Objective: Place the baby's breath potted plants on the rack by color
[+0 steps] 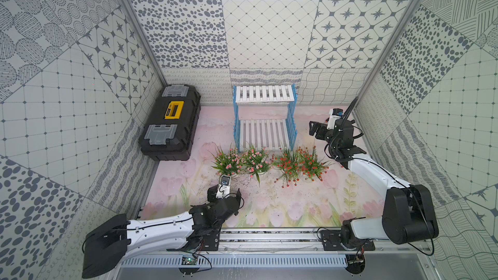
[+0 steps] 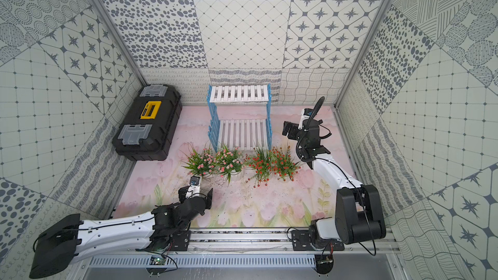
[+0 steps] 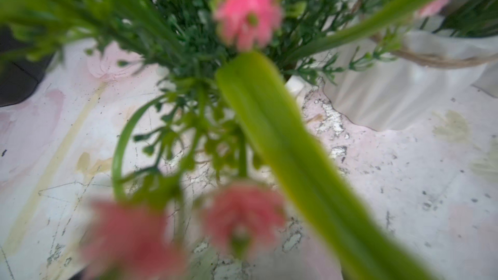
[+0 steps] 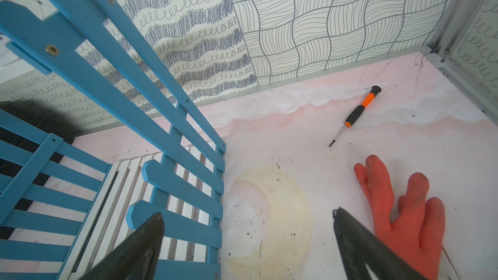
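Two pink-flowered plants, the left one and its neighbour, stand in white pots in front of the rack. To their right are two red-flowered plants. The blue-and-white two-tier rack has bare shelves. My left gripper is open, close in front of the leftmost pink plant. In the left wrist view a pink bloom and a long leaf hang right before the lens, and a white pot shows at right. Right of the rack, my right gripper is open and empty.
A black toolbox sits at the left. In the right wrist view, an orange glove and a screwdriver lie on the table right of the rack. The front right of the table is clear.
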